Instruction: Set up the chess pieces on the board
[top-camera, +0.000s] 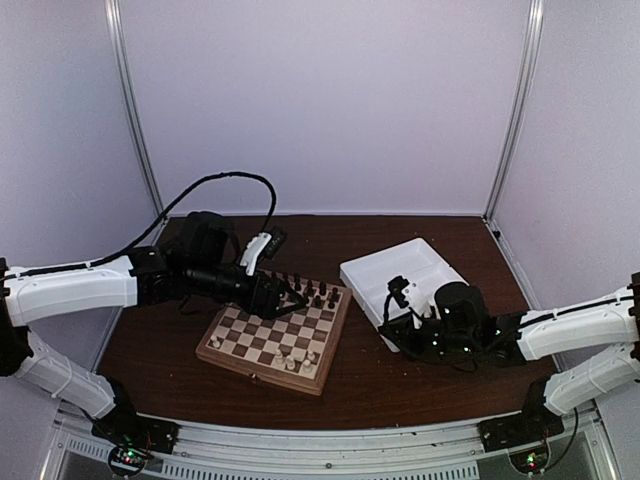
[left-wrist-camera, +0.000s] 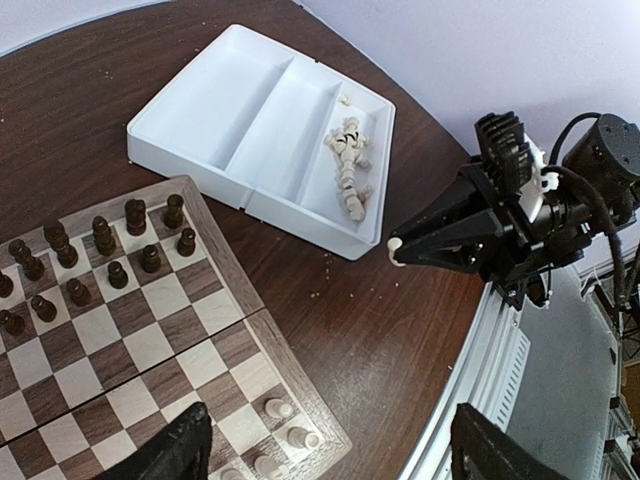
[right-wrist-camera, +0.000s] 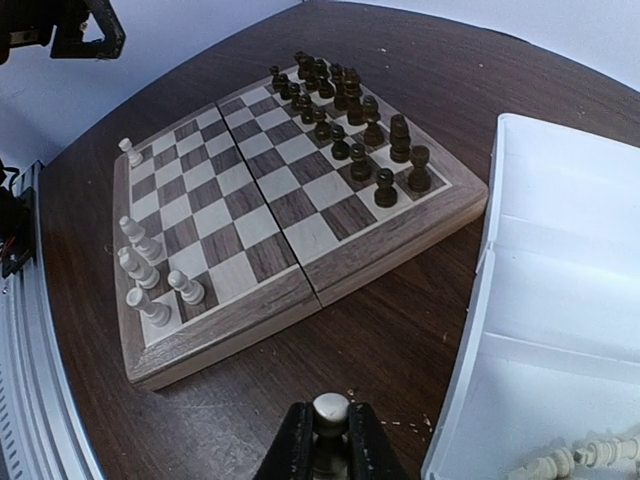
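The wooden chessboard (top-camera: 270, 340) holds dark pieces (right-wrist-camera: 384, 190) in rows on the far right side, several white pieces (right-wrist-camera: 188, 288) on the near right and one on the near left. My left gripper (top-camera: 290, 305) hovers over the board, its fingers apart with nothing visible between them in its wrist view. My right gripper is shut on a white chess piece (right-wrist-camera: 330, 410), held over the table between board and tray. The white tray (left-wrist-camera: 240, 110) holds more white pieces (left-wrist-camera: 350, 160) in one compartment.
The tray (right-wrist-camera: 570, 200) sits right of the board, its other compartments empty. Bare dark table (left-wrist-camera: 330, 310) lies between them and along the front.
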